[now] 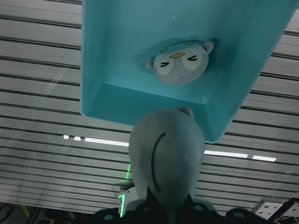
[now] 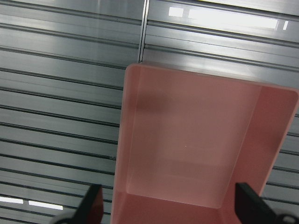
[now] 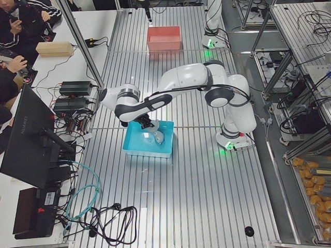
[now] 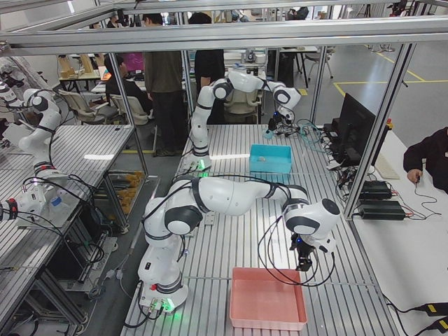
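My left gripper point(image 3: 146, 124) is shut on a grey plush toy point(image 1: 166, 154), held over the near edge of the blue bin point(image 1: 96, 84) in the left wrist view. A second grey plush point(image 1: 180, 67), with a yellow beak, lies inside that bin. My right gripper point(image 4: 303, 259) hangs above an empty pink bin point(image 2: 187, 140); its fingers stand wide apart with nothing between them in the right wrist view.
A monitor point(image 3: 36, 137), power boxes and loose cables line the left side in the camera left view. Coiled black cables point(image 3: 119, 232) lie near the front. The slatted table is clear between the two bins.
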